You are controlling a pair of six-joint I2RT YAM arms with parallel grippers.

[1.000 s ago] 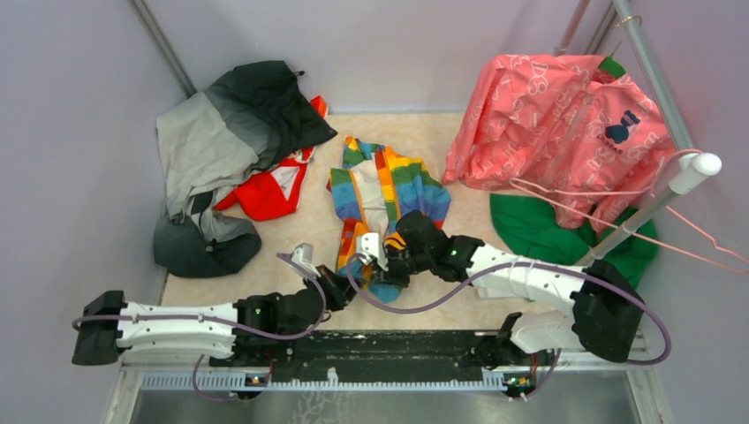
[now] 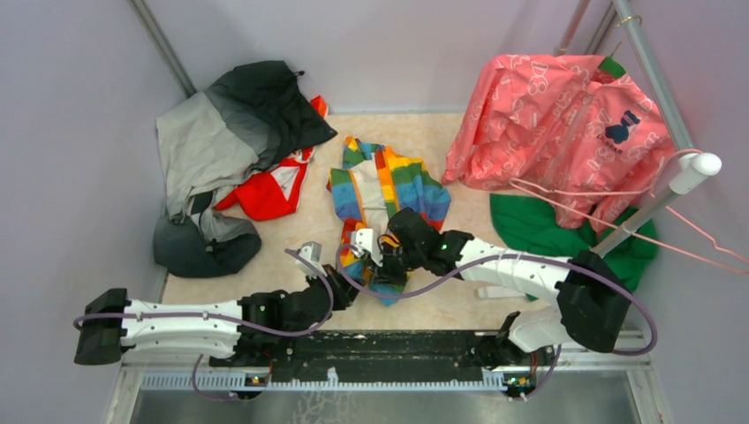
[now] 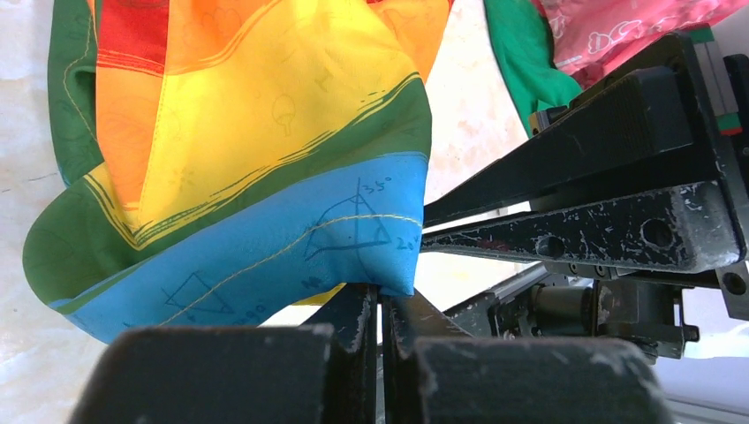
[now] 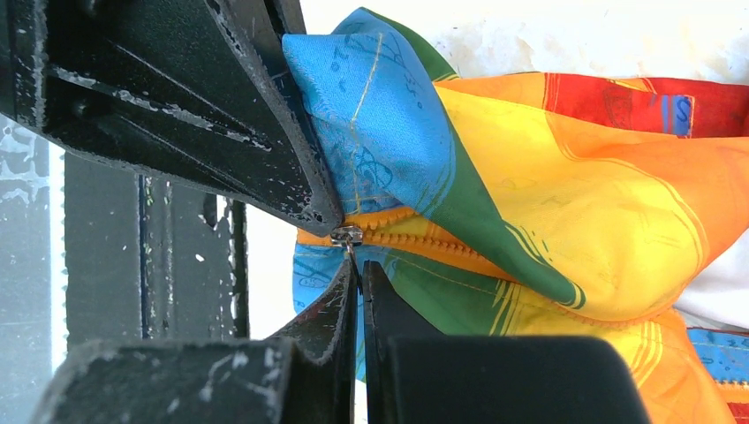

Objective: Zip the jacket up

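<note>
The rainbow jacket (image 2: 412, 186) lies front up in the middle, its blue hem (image 3: 238, 274) nearest me. In the right wrist view an orange zipper (image 4: 424, 243) crosses it, with a metal slider (image 4: 346, 237). My right gripper is shut on the slider's thin pull tab. My left gripper is shut at the blue hem, its tips partly hidden by cloth; in the right wrist view they sit just beside the slider. Whether cloth is between them is hard to see.
Grey, black and red clothing (image 2: 230, 132) is heaped at the left. A pink jacket (image 2: 548, 115) hangs at the right from a rack (image 2: 654, 203) with pink hangers, over green cloth (image 2: 521, 212). Bare table (image 2: 397, 124) shows behind the rainbow jacket.
Both arms have shifted very slightly at the jacket's hem, the right one a little toward the back. The jacket's upper part has not visibly moved.
</note>
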